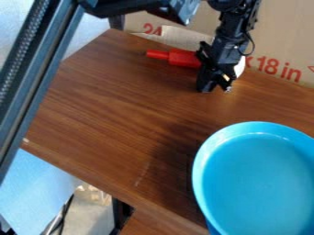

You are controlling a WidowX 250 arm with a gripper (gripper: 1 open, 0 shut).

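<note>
The black gripper [215, 81] hangs near the back right of the wooden table, just in front of a red-handled object [172, 57], which looks like a rolling pin with a pale body mostly hidden behind it. Whether the fingers hold anything is not clear. A large light blue bowl [255, 179] sits at the front right.
A cardboard box [282, 55] with red print stands along the back. The middle and left of the wooden table [110, 119] are clear. A metal frame [31, 64] runs down the left side, beside the table's edge.
</note>
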